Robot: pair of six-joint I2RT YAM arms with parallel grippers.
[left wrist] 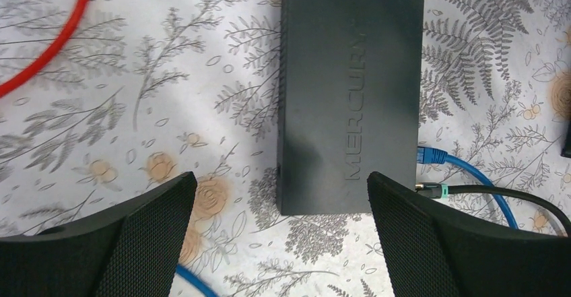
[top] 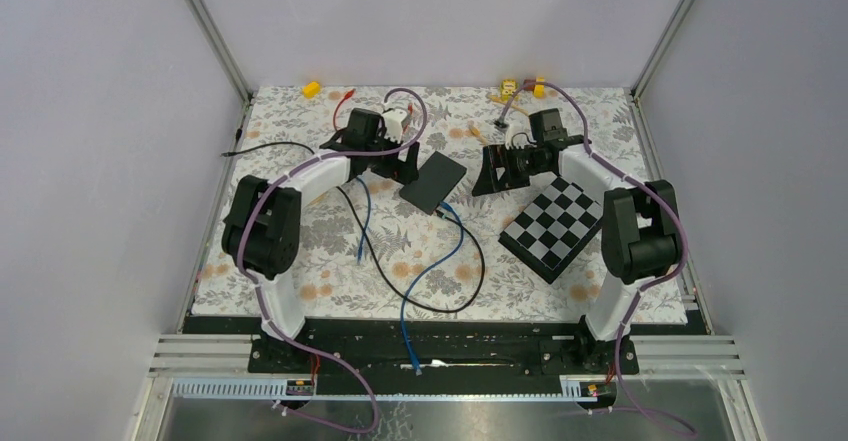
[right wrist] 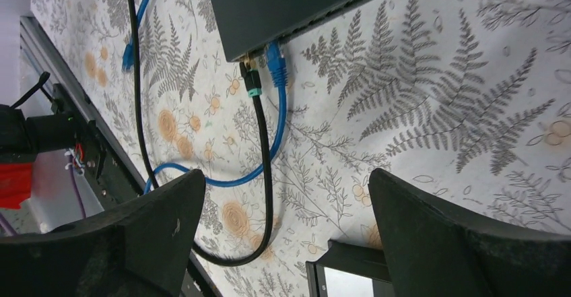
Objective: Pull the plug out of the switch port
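Observation:
The black Mercury switch (top: 432,180) lies flat mid-table, its branded top filling the middle of the left wrist view (left wrist: 347,88). Two cables are plugged into its side: a blue plug and, beside it, a black one with a green band, also seen in the right wrist view (right wrist: 252,81). My left gripper (top: 396,166) is open over the upper-left side of the switch. My right gripper (top: 492,171) is open to the right of the switch, facing the plugged side, with nothing between its fingers.
A black-and-white checkerboard (top: 550,226) lies at right under the right arm. Red cable (left wrist: 60,34), more blue and black cables and yellow objects (top: 311,89) are scattered at left and back. Bare cloth lies right of the switch.

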